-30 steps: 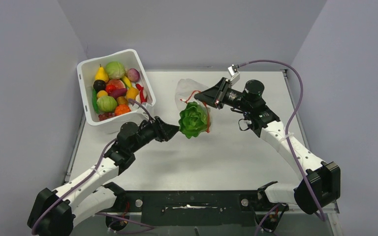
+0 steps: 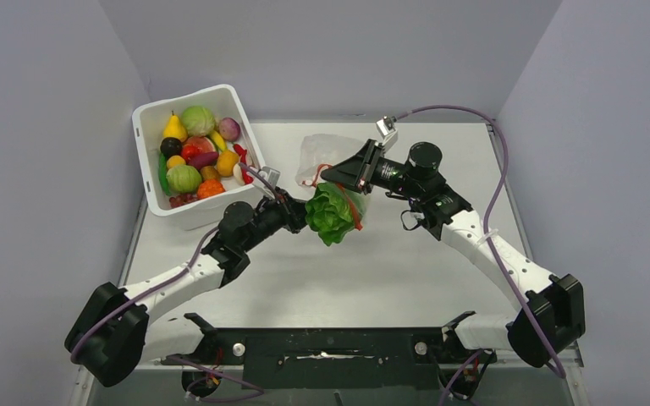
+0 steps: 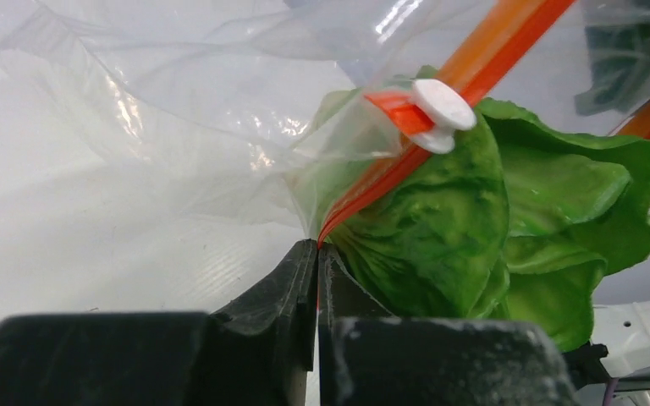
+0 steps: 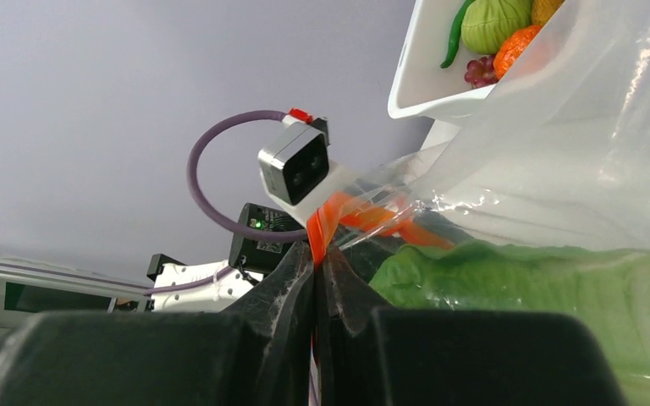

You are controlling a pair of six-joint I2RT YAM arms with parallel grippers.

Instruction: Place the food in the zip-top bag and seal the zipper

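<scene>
A clear zip bag (image 3: pixel 152 110) with an orange zipper (image 3: pixel 508 42) and white slider (image 3: pixel 440 110) hangs around a leafy green lettuce (image 2: pixel 330 216), which sticks out of its mouth. My right gripper is shut on the bag's orange zipper edge, above the lettuce in the top view. My left gripper is at the end of the zipper beside the lettuce, its fingers close together around the bag edge; whether they grip it is hard to tell.
A white bin (image 2: pixel 144 152) of assorted toy fruit and vegetables stands at the back left. The table (image 2: pixel 423 279) is clear at the front and right. Grey walls enclose both sides and the back.
My left gripper has moved up and right to the bag's edge. The right gripper has tilted and shifted slightly left, and the bag and lettuce have shifted a little with it.
</scene>
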